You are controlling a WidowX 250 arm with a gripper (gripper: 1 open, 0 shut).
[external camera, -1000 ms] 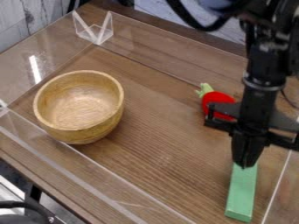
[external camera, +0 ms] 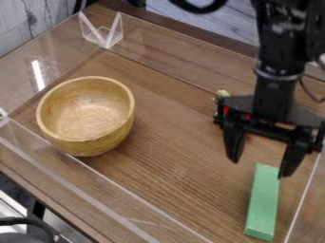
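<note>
My gripper, black with two fingers pointing down, stands open over the right side of the table, above and just behind a light green rectangular block near the front right. A small green item shows behind the gripper, which hides most of what lies there. A wooden bowl sits on the left.
The wooden table is clear in the middle and front left. A clear plastic object stands at the back left. The table's edges show along the left and right.
Since a second ago my gripper has risen from low by the green block and shifted slightly. The red object with a green top behind it is now mostly hidden by the gripper.
</note>
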